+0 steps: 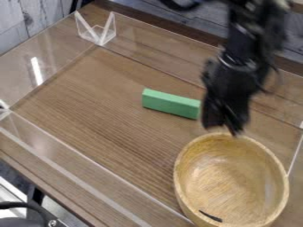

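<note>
The black robot gripper [222,117] is motion-blurred at the right, just above the far side of a wide beige bowl [190,186]; whether anything is between its fingers is too blurred to tell. A green block [166,101] lies on the wooden table left of the gripper, its right end near or behind the arm.
A clear V-shaped plastic piece [97,28] stands at the back left. The wooden table [83,124] is clear at the left. Dark cables lie at the lower left corner. A wooden wall runs along the back.
</note>
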